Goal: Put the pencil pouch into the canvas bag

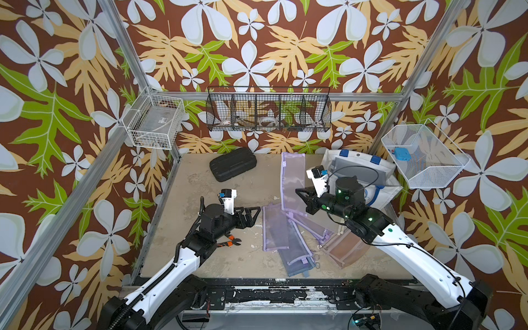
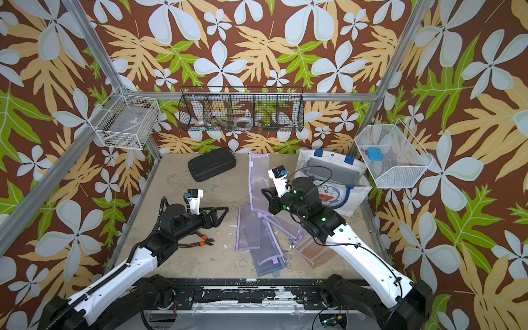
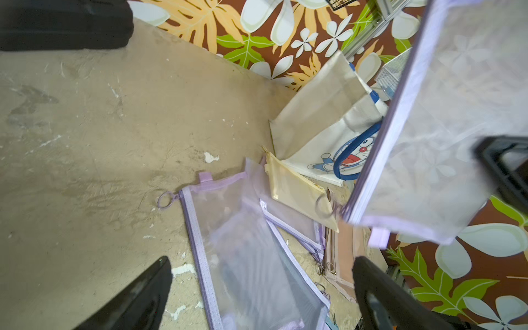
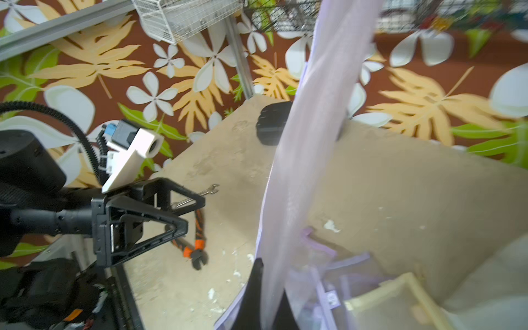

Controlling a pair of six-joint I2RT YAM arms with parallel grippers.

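Note:
A lilac mesh pencil pouch (image 1: 292,181) hangs raised from my right gripper (image 1: 305,195), which is shut on it; the pouch crosses the right wrist view (image 4: 308,159) as a tall strip. My left gripper (image 1: 250,216) stands open left of it, nothing between its fingers, above more lilac pouches (image 1: 277,231) on the table. The white canvas bag (image 3: 313,126) with blue handles and a cartoon face sits at the back right, partly hidden behind my right arm in the top left view.
A black case (image 1: 232,163) lies at back left, orange-handled pliers (image 2: 202,241) by my left arm. A peach pouch (image 1: 346,250) lies front right. Wire baskets (image 1: 266,123) hang on the frame. Table space is clear left of the case.

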